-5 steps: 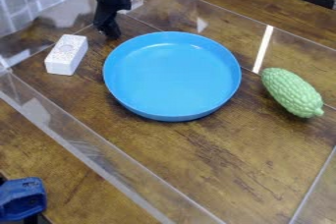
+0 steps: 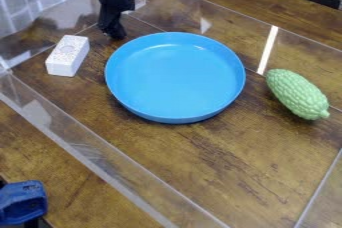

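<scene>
My black gripper (image 2: 115, 26) hangs at the top left, just behind the blue plate's back-left edge. It is dark and small, so its fingers are hard to make out. A blue round plate (image 2: 175, 77) lies in the middle of the wooden surface. A white block (image 2: 67, 55) sits left of the plate, and a green bumpy bitter melon (image 2: 297, 94) lies to its right.
A blue object (image 2: 19, 202) shows at the bottom left corner. Clear acrylic panels cross the wooden surface (image 2: 187, 177). The front middle and the back right are free.
</scene>
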